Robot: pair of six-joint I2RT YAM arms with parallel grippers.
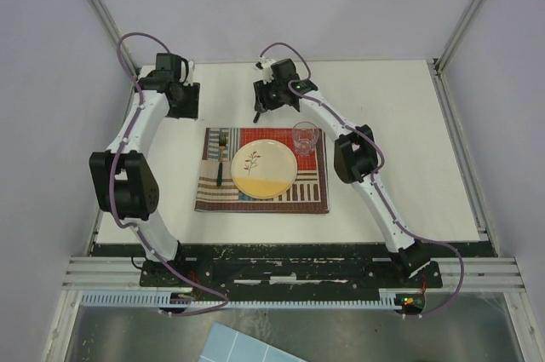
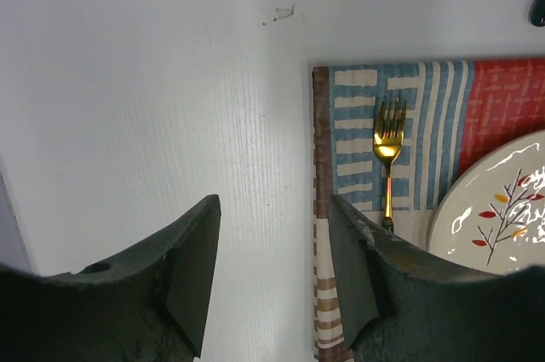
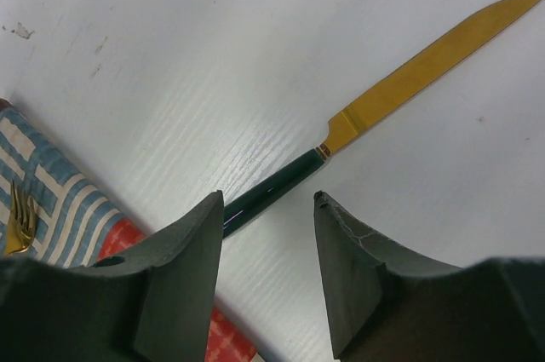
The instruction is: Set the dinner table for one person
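Note:
A knife [image 3: 366, 115] with a gold blade and dark green handle lies on the bare table behind the placemat [image 1: 204, 193]. Above it my right gripper stands open, the handle showing between and beyond its fingers without being gripped. On the mat rests a cream plate [image 1: 266, 170] with a leaf pattern. A gold fork [image 2: 388, 139] lies left of the plate, and a clear glass [image 1: 305, 135] stands at the mat's right, behind the plate. My left gripper is open and empty over bare table, left of the mat.
Free white table [image 1: 409, 158] stretches to the right of the mat, beyond the right arm. The glass stands close to the right forearm in the top view. Bare table also shows between the two grippers.

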